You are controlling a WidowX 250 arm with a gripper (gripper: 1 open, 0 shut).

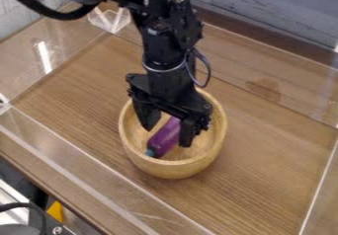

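Note:
My black gripper [168,118] reaches down from the top centre over a wooden bowl [203,160], its two fingers low within the rim on either side of a purple object [164,136] with a small teal end that lies in the bowl. The fingers stand apart; whether they touch the purple object is unclear.
The bowl sits on a wooden table [264,160] with bare room to left and right. A clear plastic piece [111,18] is at the back left, near the walls. A yellow item [55,210] and black cable show at the lower left corner.

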